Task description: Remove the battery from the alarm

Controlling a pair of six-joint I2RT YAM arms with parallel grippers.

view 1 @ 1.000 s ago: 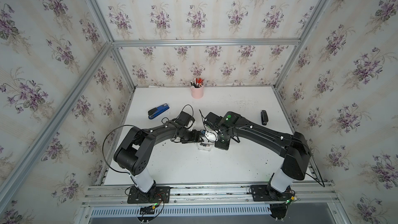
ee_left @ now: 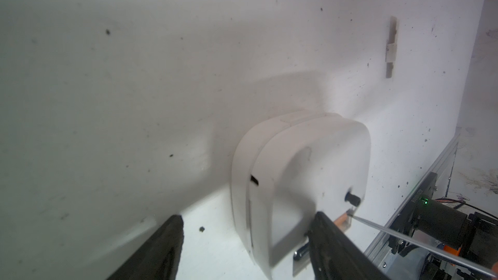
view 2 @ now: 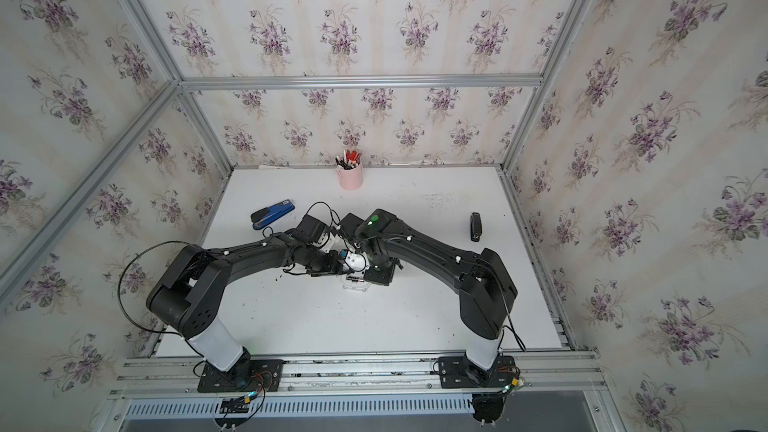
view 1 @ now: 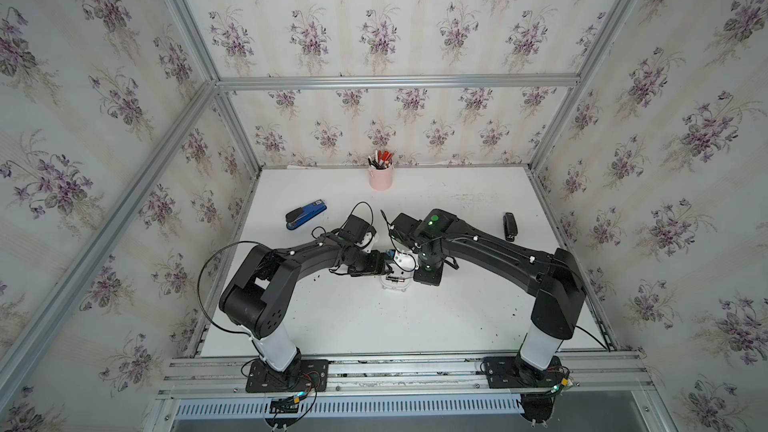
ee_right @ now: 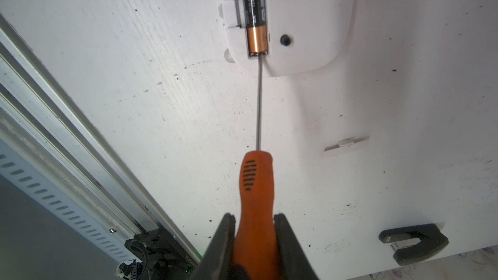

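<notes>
The alarm is a white rounded case lying on the table. Its dark battery with a copper end sits in the slot. My right gripper is shut on the orange handle of a screwdriver. In the right wrist view, the thin metal shaft reaches the copper end of the battery, and its tip appears to touch there. My left gripper stands part open around the near side of the white alarm case. One of its fingers overlaps the case's face; a gap shows beside the other.
A small white strip lies loose on the table. Farther off are a black stapler-like tool, a blue stapler and a pink cup of pens. The table's front is clear.
My right arm has shifted slightly left and back, its elbow moving left. The left arm and the alarm look unmoved.
</notes>
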